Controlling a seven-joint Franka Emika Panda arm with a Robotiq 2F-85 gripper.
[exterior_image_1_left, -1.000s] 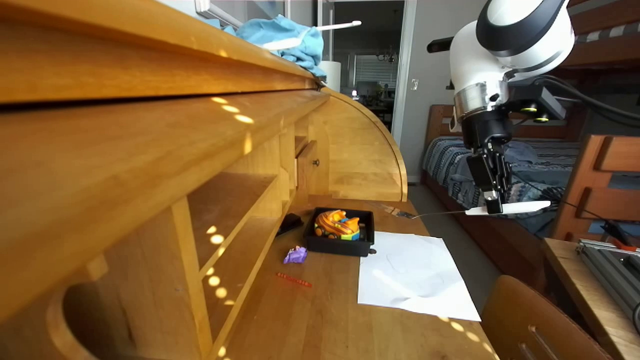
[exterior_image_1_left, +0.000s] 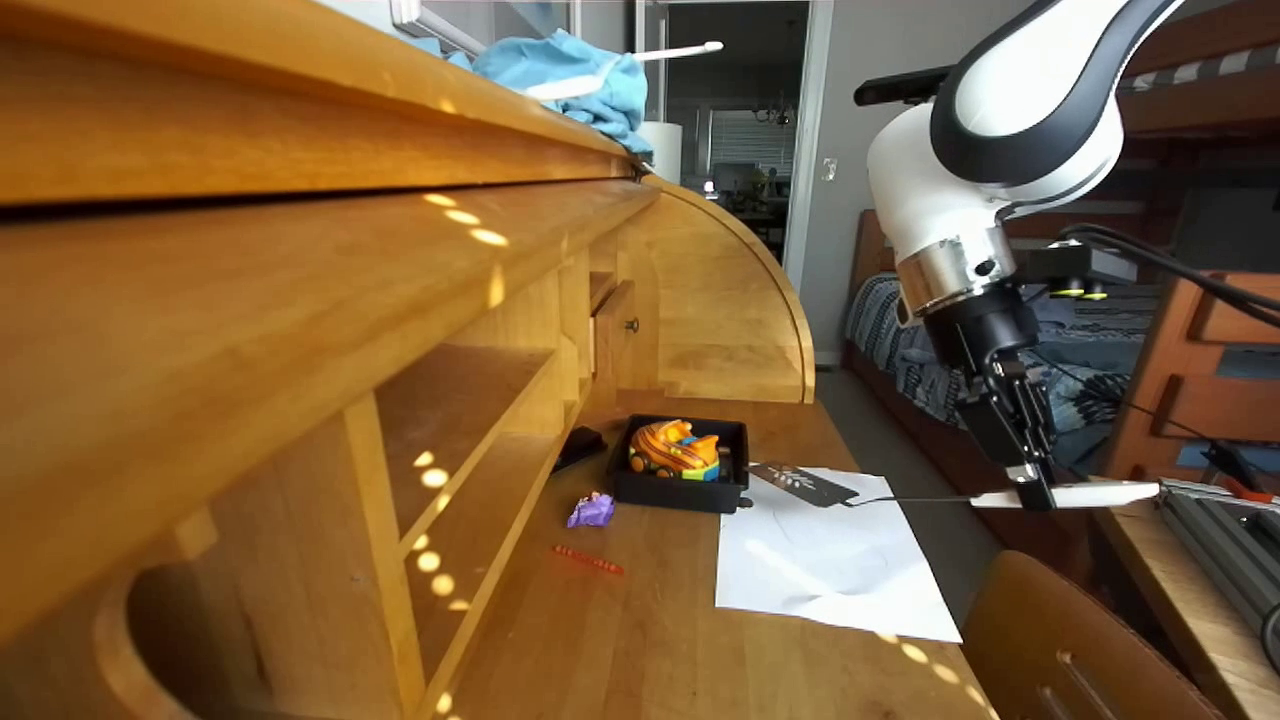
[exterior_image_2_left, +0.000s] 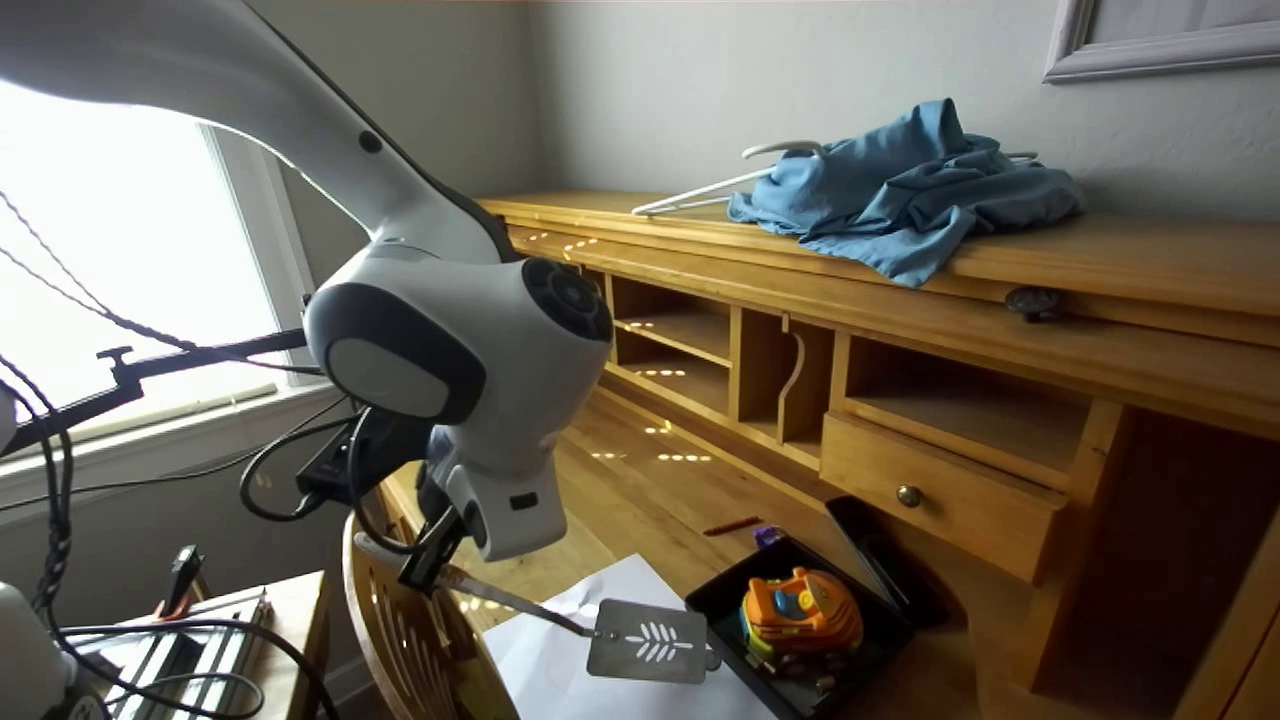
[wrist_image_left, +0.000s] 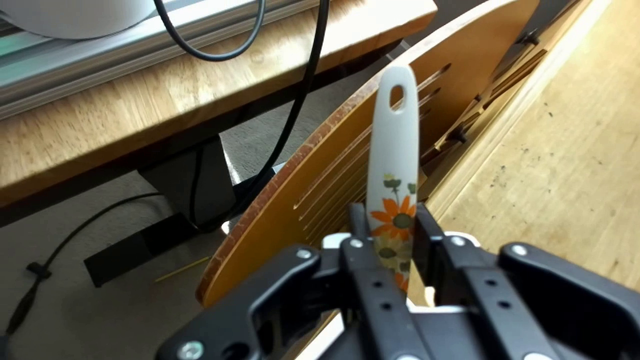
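Note:
My gripper is shut on the white, flower-patterned handle (wrist_image_left: 394, 144) of a spatula, gripping it from both sides. The spatula's slotted metal blade (exterior_image_2_left: 649, 641) has a leaf cut-out and reaches out over the white paper (exterior_image_1_left: 828, 558) on the desk. In the first exterior view, the blade appears near the right side of a black tray (exterior_image_1_left: 672, 490); whether it touches anything there, I cannot tell. An orange toy vehicle (exterior_image_1_left: 674, 449) sits in that tray.
Left of the paper lie a purple crumpled item (exterior_image_1_left: 590, 510) and a red stick (exterior_image_1_left: 588, 559). A wooden chair (wrist_image_left: 354, 174) stands close below the gripper, beside a side table (wrist_image_left: 240, 72). The desk's front part (exterior_image_1_left: 600, 666) is clear.
My gripper has come lower and slightly right in the first exterior view, carrying the spatula. Its blade has moved from behind the paper to over the paper's far end.

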